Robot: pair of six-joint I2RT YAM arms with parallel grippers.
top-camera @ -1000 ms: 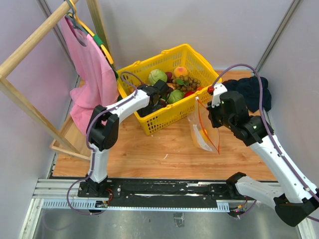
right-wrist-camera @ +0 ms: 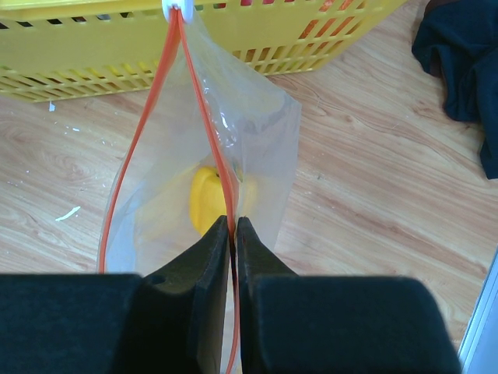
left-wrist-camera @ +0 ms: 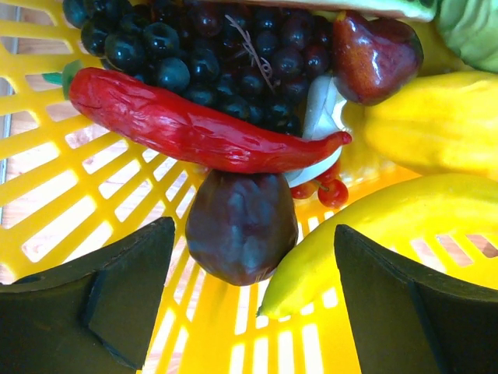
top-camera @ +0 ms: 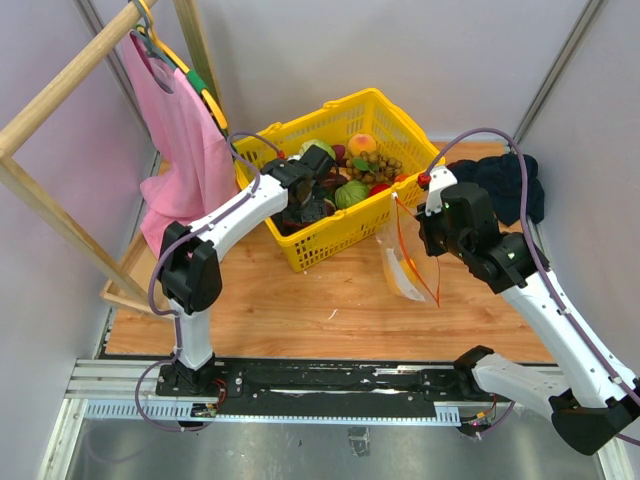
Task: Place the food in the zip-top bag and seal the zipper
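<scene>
My left gripper is inside the yellow basket, its fingers apart with nothing held between them. Below it, between the fingertips in the left wrist view, lies a dark purple round fruit (left-wrist-camera: 240, 222). A long red pepper (left-wrist-camera: 194, 132) rests just above that fruit, and a yellow banana (left-wrist-camera: 373, 226) lies to the right, partly behind the right finger. My right gripper is shut on the orange-edged rim of the clear zip top bag (right-wrist-camera: 268, 144). The bag hangs with its mouth spread, and a yellow food item (right-wrist-camera: 205, 199) shows inside.
The yellow basket (top-camera: 340, 248) holds several foods, among them a green cabbage, a peach (top-camera: 362, 144) and grapes. A white clip (right-wrist-camera: 177, 8) at the basket's rim holds the bag's far end. Dark cloth (top-camera: 500, 185) lies at right; the front table is clear.
Within the basket, my left gripper has risen, its elbow swinging left; the forearm now covers part of the cabbage. The right arm and bag have stayed put.
</scene>
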